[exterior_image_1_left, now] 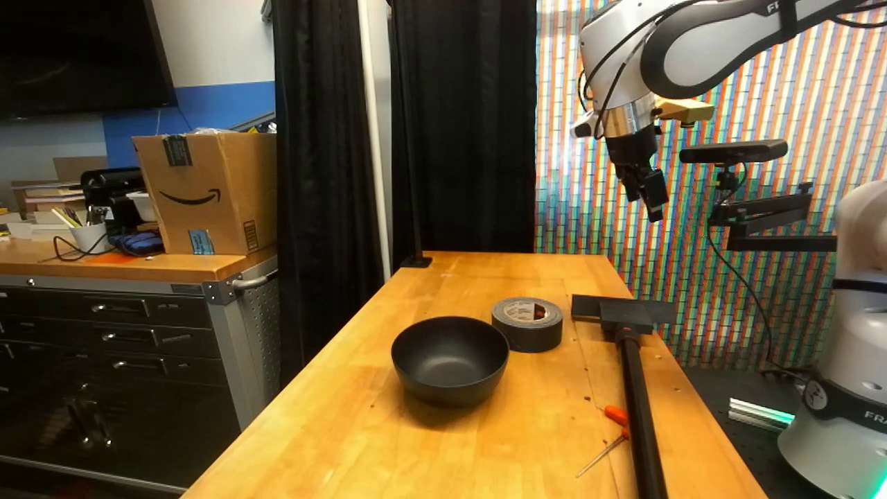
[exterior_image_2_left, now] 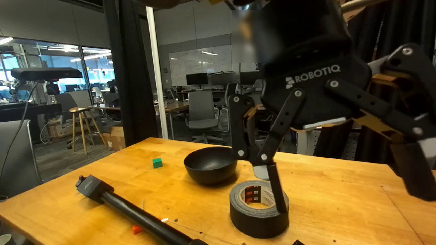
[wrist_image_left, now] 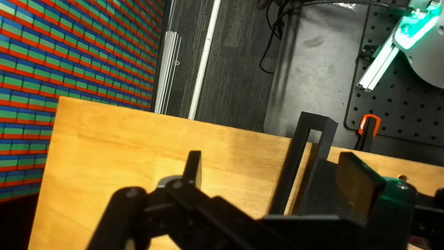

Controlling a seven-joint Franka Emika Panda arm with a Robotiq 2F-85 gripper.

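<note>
My gripper [exterior_image_1_left: 646, 198] hangs high above the far right part of the table, pointing down. In the second exterior view its fingers [exterior_image_2_left: 277, 190] are spread wide, with nothing between them. The wrist view also shows the open gripper, over bare wood and part of a black frame [wrist_image_left: 291, 171]. On the table sit a black bowl [exterior_image_1_left: 450, 362] and a roll of dark tape [exterior_image_1_left: 527, 324], close beside each other. A small green block [exterior_image_2_left: 157, 163] lies past the bowl in the second exterior view; I cannot find it in the first.
A black pole [exterior_image_1_left: 638, 407] with a flat bracket [exterior_image_1_left: 624, 311] runs along the table's right side. Beside it lies an orange-handled screwdriver [exterior_image_1_left: 615, 414]. The tabletop [exterior_image_1_left: 332, 424] is clear left of the bowl. A patterned panel [wrist_image_left: 83, 54] stands past the table's end.
</note>
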